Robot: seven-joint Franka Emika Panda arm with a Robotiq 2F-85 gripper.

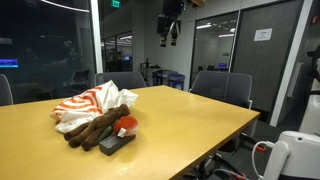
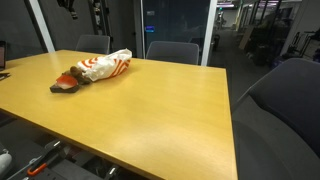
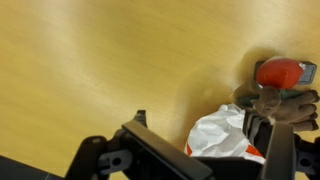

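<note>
High above the table, my gripper (image 1: 168, 42) hangs well clear of everything on it. Its fingers stand wide apart in the wrist view, with only a gap between them. A white bag or cloth with orange-red markings (image 1: 95, 103) lies crumpled on the table. Against its near side rests a brown, soft, glove-like thing (image 1: 96, 128). Beside that is a red rounded object (image 1: 126, 124) by a dark grey block (image 1: 117, 144). In the wrist view, the white bag (image 3: 218, 134) is partly hidden behind the gripper, and the red object (image 3: 279, 72) sits at the right.
The yellow wooden table (image 2: 160, 105) has wide bare room away from the cluster. Chairs (image 1: 222, 86) stand along its far side, and another dark chair (image 2: 280, 110) is near its end. A white machine or stand (image 1: 292, 155) is at the near right.
</note>
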